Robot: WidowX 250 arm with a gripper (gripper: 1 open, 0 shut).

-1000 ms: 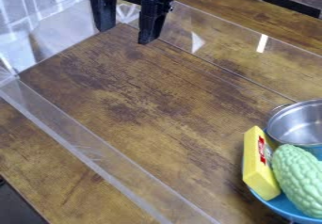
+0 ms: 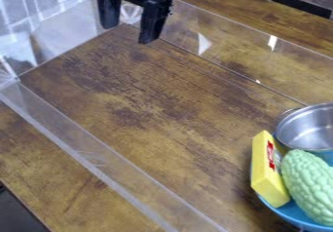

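Note:
The black gripper (image 2: 129, 18) hangs at the top, above the back-left part of the wooden table (image 2: 143, 109), its two dark fingers spread apart with no object visible between them. At the lower right a blue bowl (image 2: 291, 215) holds a yellow box (image 2: 267, 170) and a pale green, bumpy vegetable-like item (image 2: 310, 187). Behind them stands a silver metal pot (image 2: 311, 126), partly cut off by the frame's edge.
Clear plastic strips or walls (image 2: 111, 174) border the work area along the left and back. The middle of the table is bare. A white tiled surface shows at the top left.
The gripper was a little lower in view about a second ago and now sits higher. The bowl, its contents and the pot are unchanged.

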